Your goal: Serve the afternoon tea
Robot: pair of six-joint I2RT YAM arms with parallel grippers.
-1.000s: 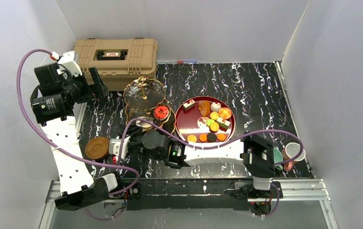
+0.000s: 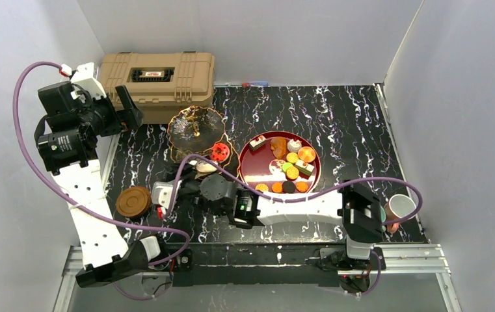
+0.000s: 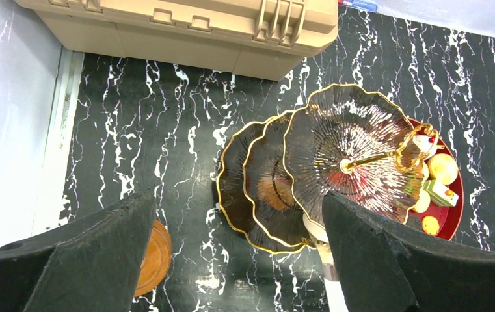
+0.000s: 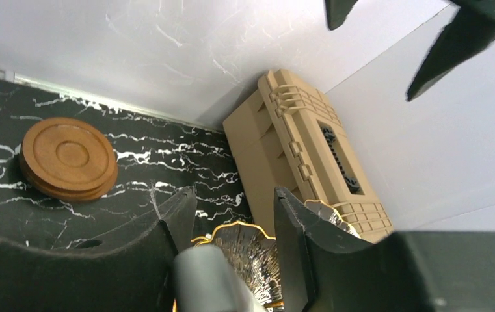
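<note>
The tiered dark stand with wavy gold rims (image 3: 257,172) and its gold handle (image 3: 410,155) stand left of centre. A red round piece (image 2: 219,152) sits on it. At its front side is a pale, rounded piece (image 2: 206,167); the left wrist view also shows a long white part below it. In the right wrist view a blurred pale end (image 4: 205,279) lies between and in front of my right gripper, whose fingers are apart with a visible gap. My left gripper is open and empty, high at the left.
A red tray (image 2: 250,170) holds several toy sweets and fruits. A brown round coaster (image 2: 133,202) lies at the left, before a tan case (image 2: 157,78) at the back. Cups (image 2: 401,207) stand at the right front. The back right table is clear.
The pale piece has shifted a little to the right and my right gripper slightly as well. My left arm has drifted a little left.
</note>
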